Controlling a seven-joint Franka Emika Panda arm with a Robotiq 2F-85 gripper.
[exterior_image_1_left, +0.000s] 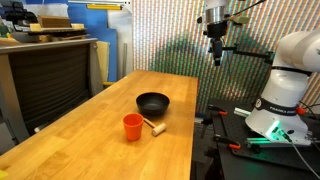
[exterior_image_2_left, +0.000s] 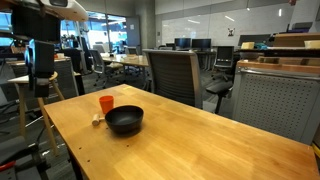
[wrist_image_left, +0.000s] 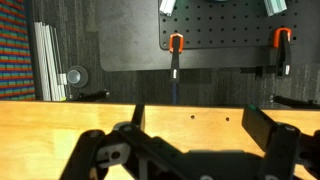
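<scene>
A red cup (exterior_image_1_left: 133, 127) stands upright on the wooden table, near a black bowl (exterior_image_1_left: 153, 105). Right of the cup and in front of the bowl lies a small pale wooden mallet. In the second exterior view the cup (exterior_image_2_left: 106, 104) is behind the bowl (exterior_image_2_left: 124, 120), and the wooden piece (exterior_image_2_left: 98, 119) lies by the table's left side. My gripper is open and empty, its two dark fingers wide apart. It hangs high beside the table, well away from these things, and none of them shows in the wrist view.
Below the gripper are the table edge (wrist_image_left: 220, 112) and a dark mounting plate (wrist_image_left: 225, 55) with orange-and-black clamps. An office chair (exterior_image_2_left: 175, 76) stands against the table's far side. Much of the tabletop (exterior_image_2_left: 195, 140) is bare.
</scene>
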